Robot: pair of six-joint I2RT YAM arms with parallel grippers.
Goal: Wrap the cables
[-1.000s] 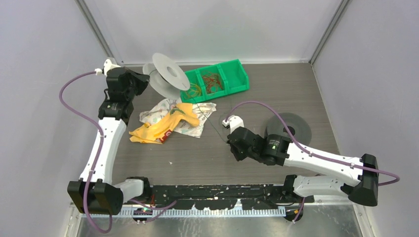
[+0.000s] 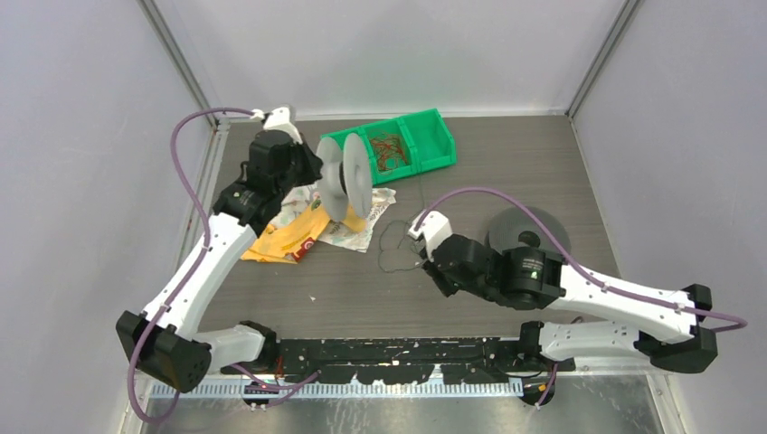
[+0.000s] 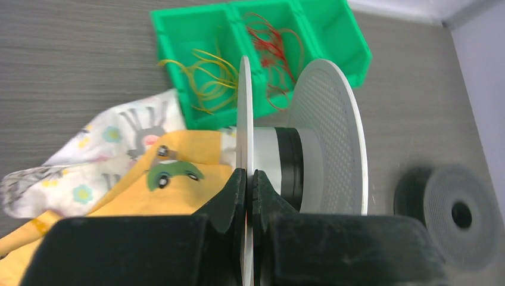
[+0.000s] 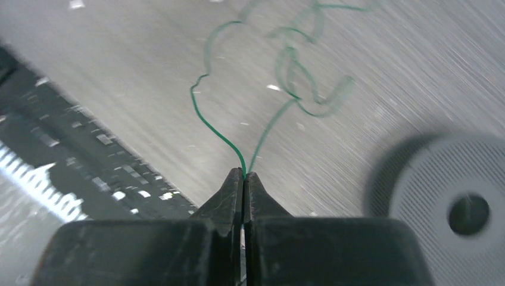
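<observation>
A white spool (image 2: 356, 172) with two wide discs and a dark band round its core hangs above the cloths at the left. My left gripper is shut on the rim of its nearer disc (image 3: 245, 113). Low over the middle of the table, my right gripper is shut on a thin green cable (image 4: 219, 134), which runs up from the fingertips in two strands. Its loose curls lie farther out over the table; in the top view the cable (image 2: 382, 244) makes a faint loop left of the right gripper.
A green bin (image 2: 438, 142) with compartments stands at the back, red wires (image 2: 389, 152) and yellow wires (image 3: 209, 77) inside. A yellow cloth (image 2: 288, 237) and a patterned cloth (image 3: 152, 119) lie beneath the spool. A dark grey spool (image 2: 543, 220) sits at the right. The front-middle table is bare.
My left gripper has carried the spool rightward, turning its discs from tilted to nearly upright. The right gripper moved slightly right. The cable, earlier stretched straighter, now hangs in a slack loop.
</observation>
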